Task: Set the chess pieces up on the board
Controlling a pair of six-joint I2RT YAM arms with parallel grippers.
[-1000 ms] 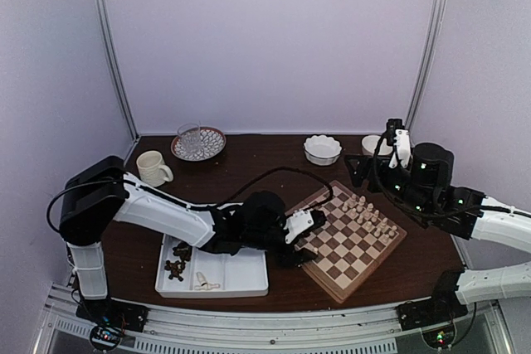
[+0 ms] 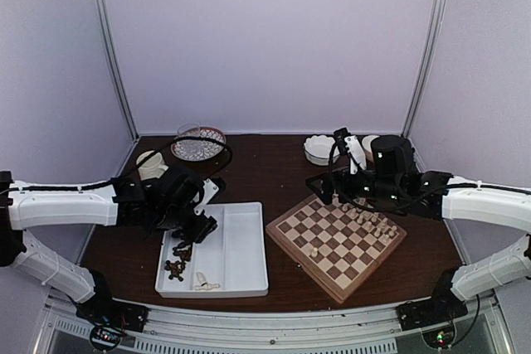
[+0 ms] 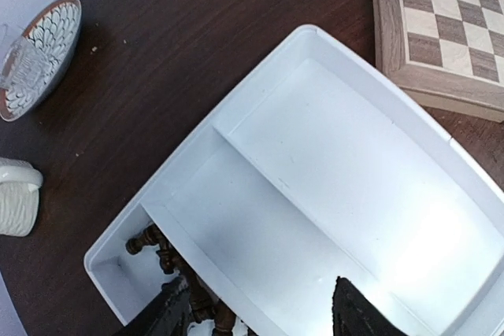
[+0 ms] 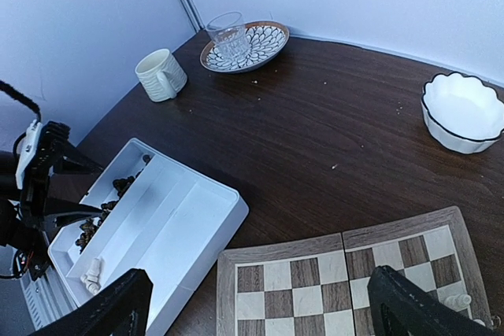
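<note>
The chessboard lies on the right of the table. Several light pieces stand along its far right side, and a lone light piece is near its left edge. In the white tray, dark pieces fill the narrow left compartment and light pieces lie in the middle one. Above the tray's left part is my left gripper, open and empty, with dark pieces visible below its left finger. My right gripper hangs open over the board's far edge, holding nothing.
Behind the tray are a cream mug and a patterned plate with a clear glass on it. A white scalloped bowl stands behind the board. Bare dark table lies between them.
My left gripper has moved leftward from the board's left edge to over the tray, uncovering the lone light piece. My right arm has moved left, over the board's far edge.
</note>
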